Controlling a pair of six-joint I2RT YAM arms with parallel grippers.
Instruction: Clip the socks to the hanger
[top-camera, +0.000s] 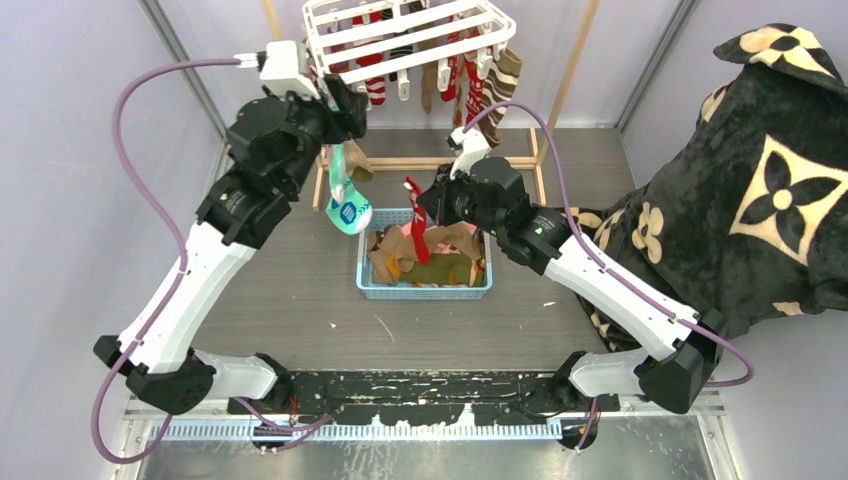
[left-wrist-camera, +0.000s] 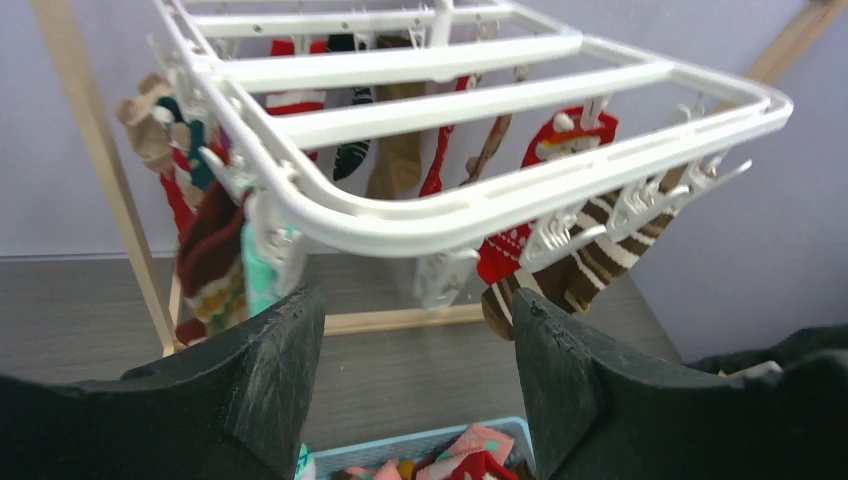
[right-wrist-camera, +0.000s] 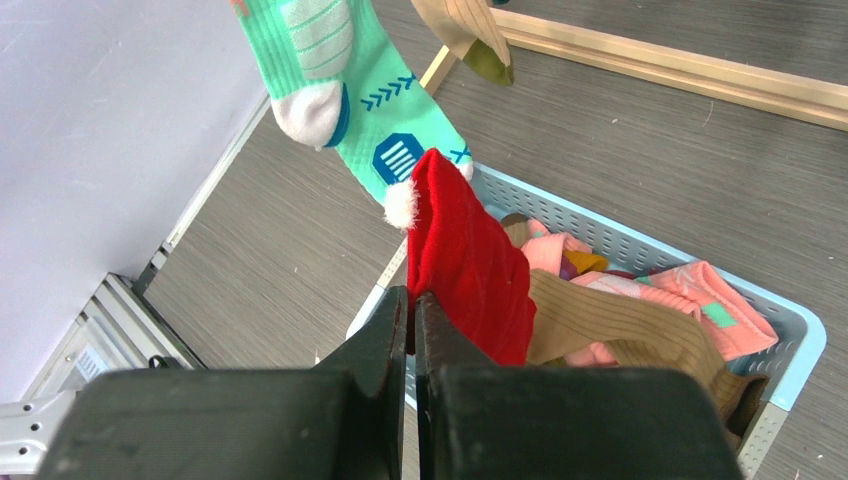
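Observation:
The white clip hanger (left-wrist-camera: 480, 200) carries many socks. A mint sock (right-wrist-camera: 390, 130) hangs from its near left corner, beside a white clip (left-wrist-camera: 275, 240). My left gripper is open just in front of that corner, nothing between its fingers. My right gripper, lower and over the basket, is shut on a red sock (right-wrist-camera: 465, 260) with a white fluffy tip, which dangles above the basket in the top view.
A blue basket (top-camera: 365, 285) of loose socks sits on the grey floor, just in front of a wooden frame (top-camera: 540, 150). A black patterned blanket (top-camera: 720, 200) covers the right side. Floor left of the basket is clear.

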